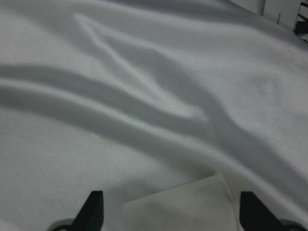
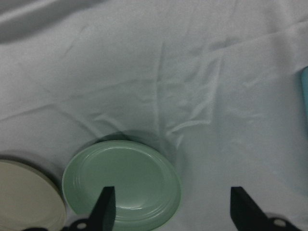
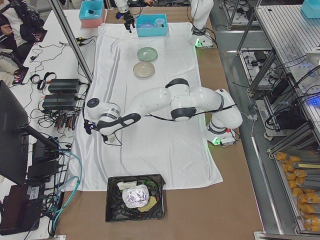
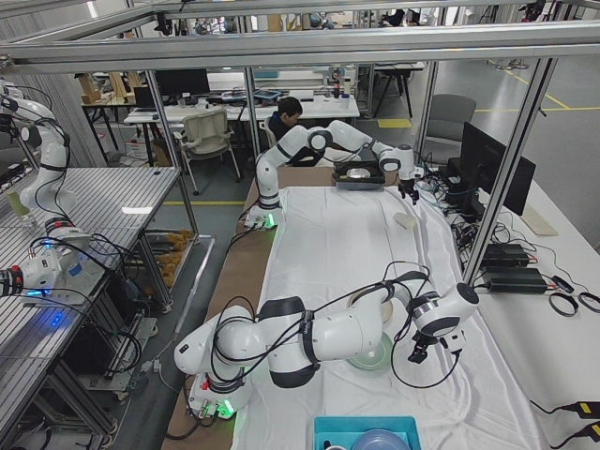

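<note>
In the left wrist view a white cup lies on its side on the wrinkled white cloth [image 1: 96, 154], between my open left gripper's fingertips [image 1: 171, 199] and partly out of frame. My left gripper [image 3: 96, 131] is over the cloth's left side. My right gripper [image 4: 433, 349] hangs high near the plates, open in the right wrist view with nothing visibly held. Below it are a green plate [image 2: 120, 173] and a beige plate [image 2: 24, 192].
A blue bin [image 3: 152, 31] with a bowl and cup sits at the far end. A black crate [image 3: 135, 212] with items stands at the near end. Monitor and cables [image 3: 50, 115] line the left. The cloth's middle is clear.
</note>
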